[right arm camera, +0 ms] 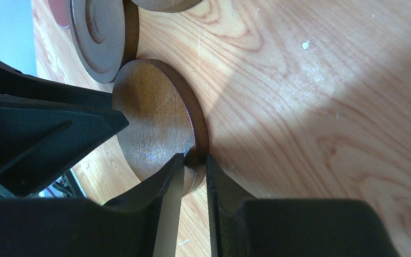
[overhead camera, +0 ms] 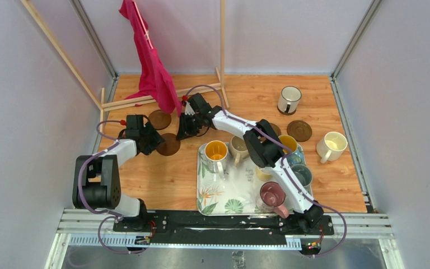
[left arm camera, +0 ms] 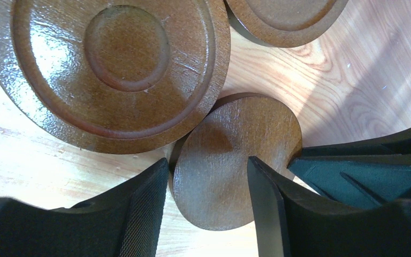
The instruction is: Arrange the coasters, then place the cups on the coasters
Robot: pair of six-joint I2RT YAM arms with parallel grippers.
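Brown wooden coasters lie at the left of the table: a plain-faced one [overhead camera: 168,147] between my grippers, a grooved one [overhead camera: 159,116] behind it. In the left wrist view, my left gripper is over the plain coaster [left arm camera: 230,134], beside a larger grooved coaster [left arm camera: 112,101]; whether it grips anything cannot be told. In the right wrist view, my right gripper has its fingertips close together at the rim of the plain coaster [right arm camera: 155,118]. Several cups stand on the tray, among them a white-and-orange mug [overhead camera: 215,165].
The floral tray [overhead camera: 232,207] fills the centre front. A white mug [overhead camera: 288,98] and a cream mug [overhead camera: 330,145] stand at the right, near another coaster [overhead camera: 299,130]. A pink cloth [overhead camera: 157,78] hangs on a wooden frame at the back left. The front left table is clear.
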